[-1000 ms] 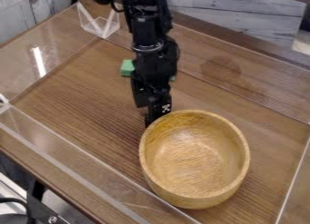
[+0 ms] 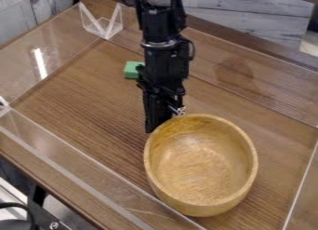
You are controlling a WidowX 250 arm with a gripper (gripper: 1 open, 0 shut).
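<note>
The black robot arm comes down from the top centre, its gripper (image 2: 162, 115) low over the wooden table, at the upper-left rim of a yellow oval bowl (image 2: 199, 169). The fingertips are dark and partly merge with each other; I see nothing held between them. Whether they touch the rim I cannot tell. The bowl is empty.
A small green block (image 2: 132, 70) lies behind the arm, to its left. The wooden table (image 2: 74, 103) is clear on the left and at the right. A clear plastic piece stands at the back left.
The arm's lower part has shifted slightly over the last second, with the gripper staying by the bowl's upper-left rim. The bowl looks much the same.
</note>
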